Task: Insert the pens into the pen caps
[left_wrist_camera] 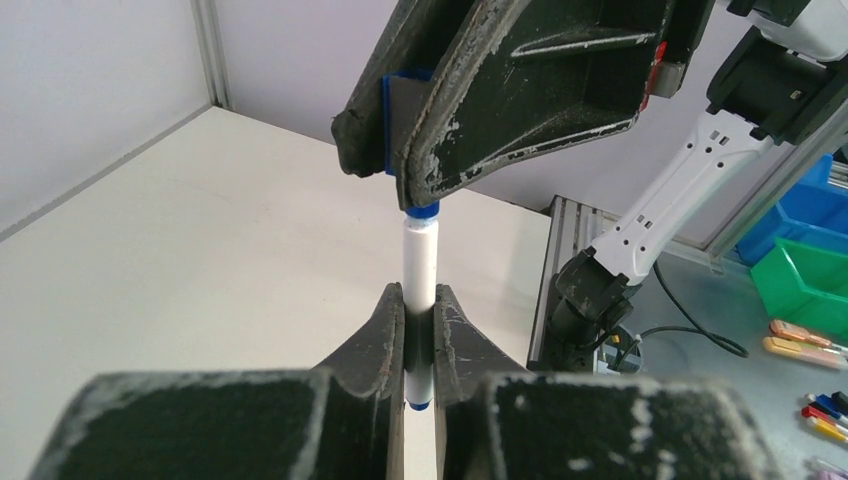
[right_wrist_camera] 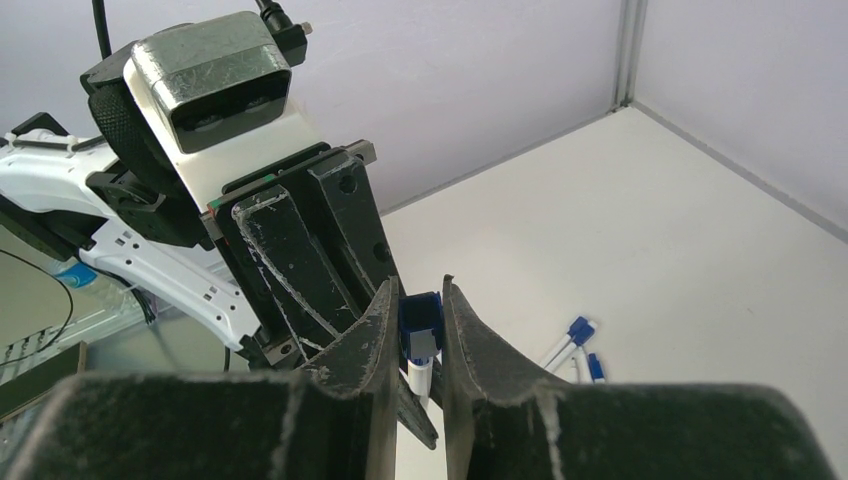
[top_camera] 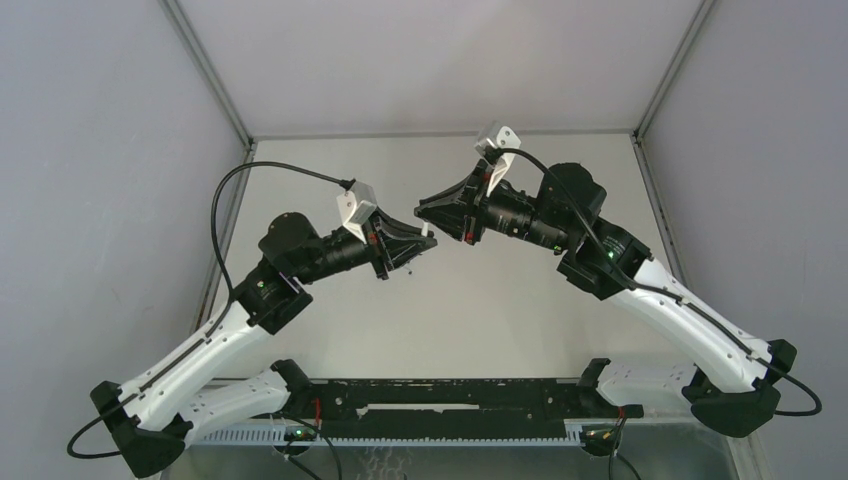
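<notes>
Upright between the two arms is a white pen [left_wrist_camera: 420, 260], with a blue end at the bottom and its top at the blue cap [right_wrist_camera: 421, 318]. My right gripper is shut on that cap from above. The cap's blue also shows between the right fingers in the left wrist view. Lower down, my left gripper has a finger close along each side of the pen's white body; whether they press on it cannot be told. From above, only a short bit of white pen [top_camera: 425, 229] shows by the meeting fingertips.
Several blue-and-white pens or caps [right_wrist_camera: 580, 330] lie on the white table [right_wrist_camera: 640, 240] below, mostly open otherwise. Beyond the table's edge, blue and green bins [left_wrist_camera: 800, 285] and loose coloured markers [left_wrist_camera: 828, 418] show.
</notes>
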